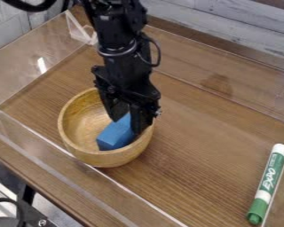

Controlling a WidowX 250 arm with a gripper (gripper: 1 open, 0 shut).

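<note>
A light wooden bowl (85,144) sits on the table at left of centre, with a blue block (116,134) lying inside it. The black arm reaches down from the top, and its gripper (125,111) is over the bowl, just above the block's upper end. The fingertips are dark and overlap the bowl and block, so whether they touch the block, and how far apart they are, is unclear.
A green and white marker (266,184) lies at the front right of the wooden table (209,133). The middle and back right of the table are clear. A clear plastic edge runs along the left side.
</note>
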